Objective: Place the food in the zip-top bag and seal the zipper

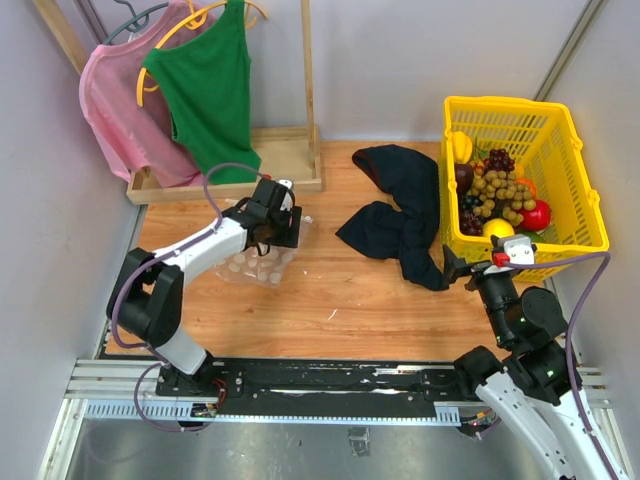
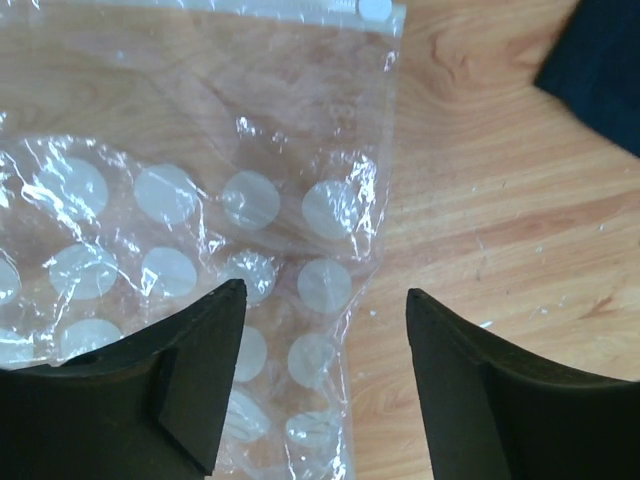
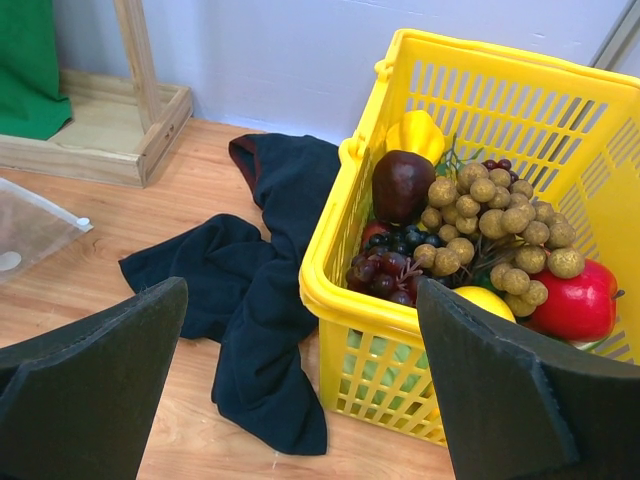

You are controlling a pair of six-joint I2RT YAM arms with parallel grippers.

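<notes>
A clear zip top bag (image 2: 210,240) with white dots lies on the wooden table, its zipper strip and round white slider (image 2: 375,9) along the far side. Over the bag's right edge hangs my left gripper, its fingers apart and nothing between them. In the top view the left arm covers much of the bag (image 1: 262,263). My right gripper (image 1: 457,269) stands open near the front left corner of the yellow basket (image 3: 325,270). Inside the basket are toy foods: brown grapes (image 3: 500,215), a red fruit (image 3: 578,300), a dark purple one (image 3: 403,186) and a yellow pepper (image 3: 416,135).
A dark cloth (image 1: 398,215) lies crumpled between bag and basket. At the back left, a wooden rack (image 1: 290,160) holds a green top (image 1: 212,100) and a pink top (image 1: 110,110). The table's front middle is bare.
</notes>
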